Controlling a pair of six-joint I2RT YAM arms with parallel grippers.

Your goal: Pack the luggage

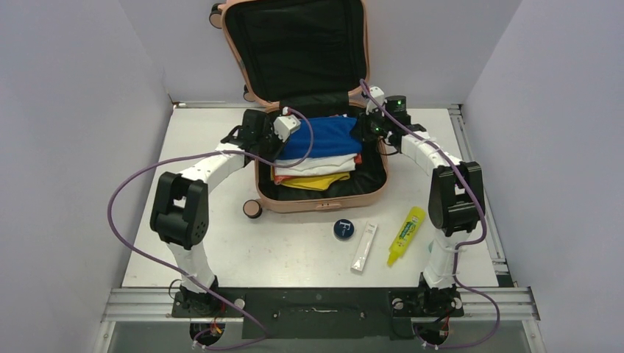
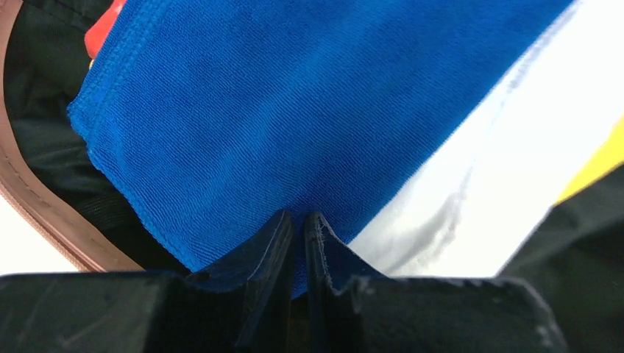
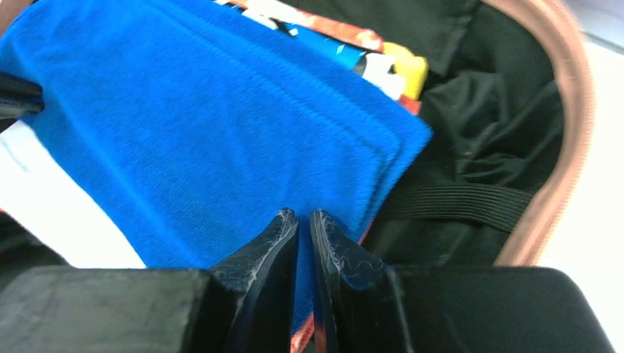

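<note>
A blue cloth (image 1: 320, 136) lies on a stack of white (image 1: 313, 164) and yellow (image 1: 316, 182) cloths inside the open pink suitcase (image 1: 331, 206). My left gripper is shut on the blue cloth at the stack's left side. My right gripper is shut on the blue cloth at the right side. Red and patterned fabric shows from under the blue one in both wrist views.
On the white table in front lie a round dark tin (image 1: 344, 229), a white tube (image 1: 364, 247) and a yellow bottle (image 1: 406, 234). One of the suitcase's wheels is by its front left corner.
</note>
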